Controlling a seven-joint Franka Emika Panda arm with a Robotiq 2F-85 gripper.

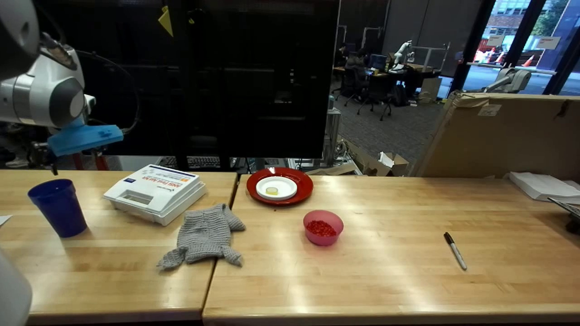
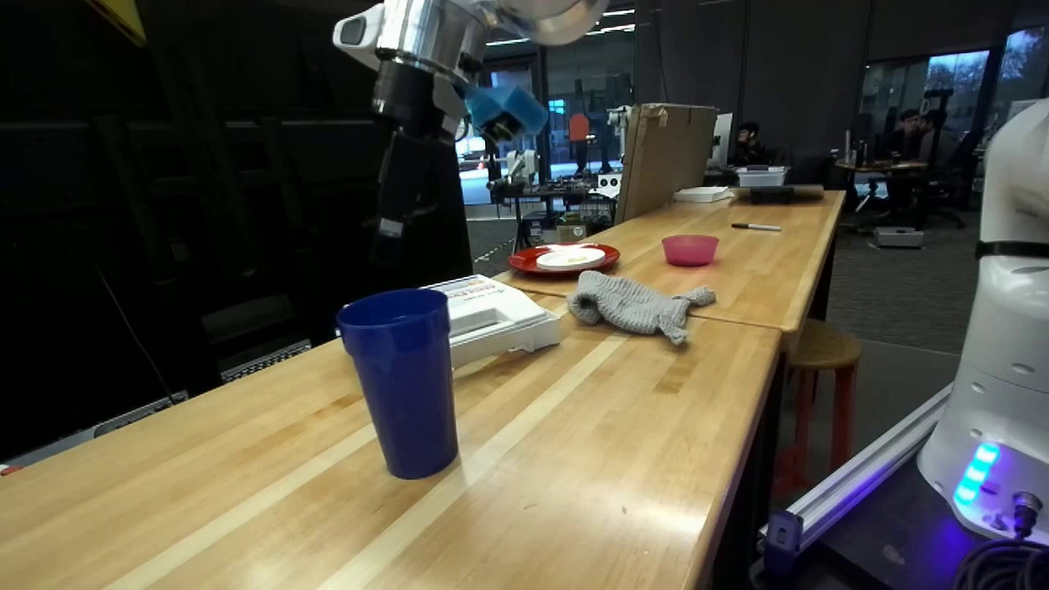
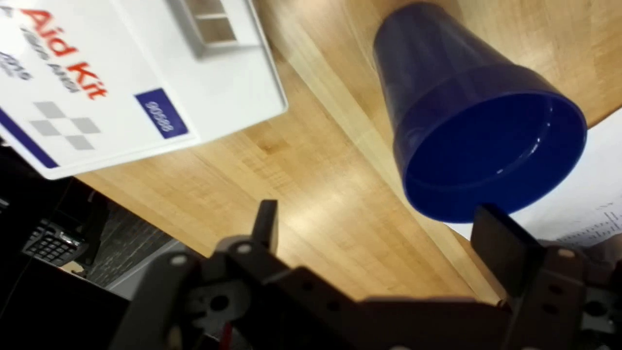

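Observation:
A tall dark blue cup [image 1: 59, 209] stands upright on the left part of the table. From above, in the wrist view, the blue cup [image 3: 455, 105] shows an empty-looking inside. My gripper is open, its two fingers wide apart and only tabletop in the gap. The right-hand fingertip overlaps the cup's near rim in that view. From the side, the gripper hangs above the table, clear of the cup [image 2: 401, 383] and higher than its rim. A blue strip [image 1: 85, 138] is fixed around the wrist.
Beside the cup lies a white first aid kit [image 1: 155, 190], then a grey knitted cloth [image 1: 205, 236]. Farther right are a red plate [image 1: 304, 191] bearing a white plate, a pink bowl [image 1: 323, 237] with red bits, and a marker [image 1: 455, 251]. Bare tabletop lies around the marker.

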